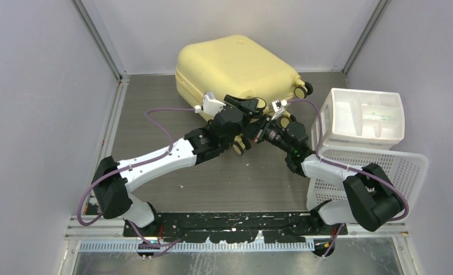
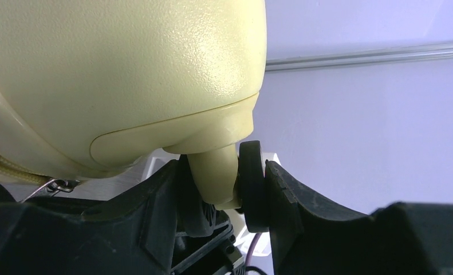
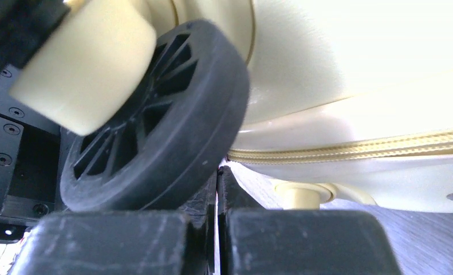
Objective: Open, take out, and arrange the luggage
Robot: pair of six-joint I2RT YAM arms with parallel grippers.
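Observation:
The pale yellow suitcase [image 1: 232, 66] lies on its side at the back of the floor, its black-tyred wheels toward the front right. My left gripper is shut on a cream wheel mount [image 2: 212, 172] at a suitcase corner. My right gripper is shut just below it, its tips by the zip [image 3: 350, 148] and behind a black wheel [image 3: 155, 120]; nothing shows between its fingers. In the top view both wrists crowd together at the suitcase's front edge, hiding the fingertips.
A white compartment box [image 1: 355, 114] and a white perforated basket [image 1: 407, 177] stand on the right, close to the right arm. Bare floor [image 1: 166, 183] shows at the left and front. Walls enclose the sides and back.

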